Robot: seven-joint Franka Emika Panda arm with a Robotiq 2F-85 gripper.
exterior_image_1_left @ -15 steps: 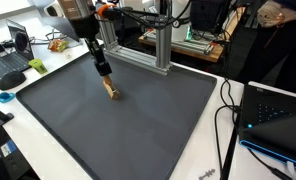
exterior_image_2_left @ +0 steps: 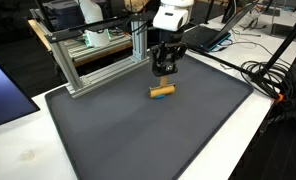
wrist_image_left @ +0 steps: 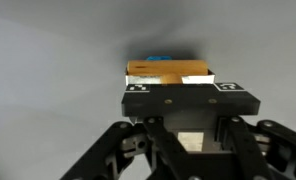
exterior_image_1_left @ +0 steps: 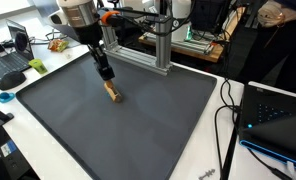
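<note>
An orange-tan wooden piece (exterior_image_2_left: 162, 91) is low over or on the dark grey mat, with a short upright part rising into my gripper (exterior_image_2_left: 165, 75). A bit of blue shows along its lower edge. From the other side, the piece (exterior_image_1_left: 113, 91) appears as a small slanted block just below the gripper (exterior_image_1_left: 108, 79), which is shut on its upper part. In the wrist view, a wooden bar (wrist_image_left: 168, 68) with blue beyond it lies across the front of the black fingers (wrist_image_left: 153, 100). Whether its underside touches the mat cannot be told.
The grey mat (exterior_image_1_left: 123, 135) is bare around the piece, with wide free room toward its front. A metal frame (exterior_image_1_left: 138, 55) stands along the back edge. A black device with cables (exterior_image_1_left: 273, 120) sits off to the right, beyond the mat.
The gripper and the wooden piece have shifted slightly right and toward the front in exterior view 1. The gripper keeps its hold on the piece.
</note>
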